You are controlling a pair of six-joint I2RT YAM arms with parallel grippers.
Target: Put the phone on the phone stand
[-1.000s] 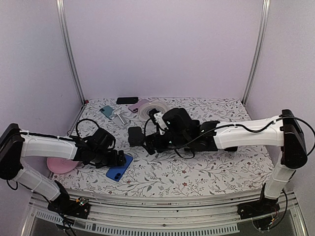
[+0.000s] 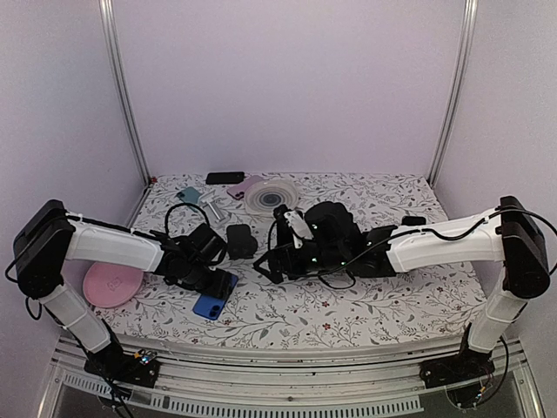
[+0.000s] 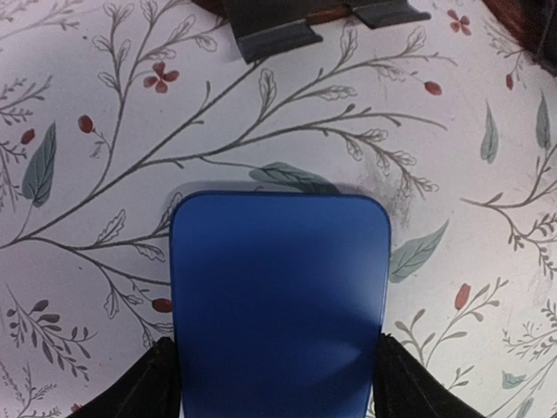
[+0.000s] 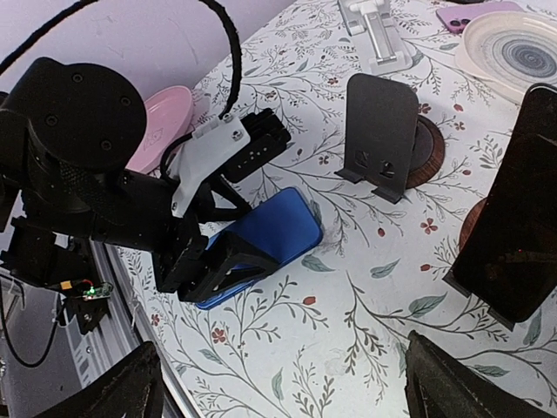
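A blue phone (image 2: pixel 211 306) (image 3: pixel 278 279) (image 4: pixel 283 226) lies flat on the floral table at the left front. My left gripper is over it, fingers at its two long sides, part open; whether they press on it I cannot tell. A black phone stand (image 2: pixel 241 240) (image 4: pixel 376 131) on a round wooden base stands just behind the phone. My right gripper (image 2: pixel 271 266) is open with nothing between its fingers, right of the left one and above the table. In the right wrist view a second black upright stand or panel (image 4: pixel 518 218) is at the right.
A pink plate (image 2: pixel 113 287) is at the left edge. A white plate (image 2: pixel 271 185), a silver stand (image 4: pixel 383 48), a pink item (image 2: pixel 244 183), a teal item (image 2: pixel 188 194) and a black slab (image 2: pixel 224 178) are at the back. The front centre and right of the table are clear.
My left gripper has moved right and down onto the blue phone, which now lies slightly shifted. The right arm has shifted slightly.
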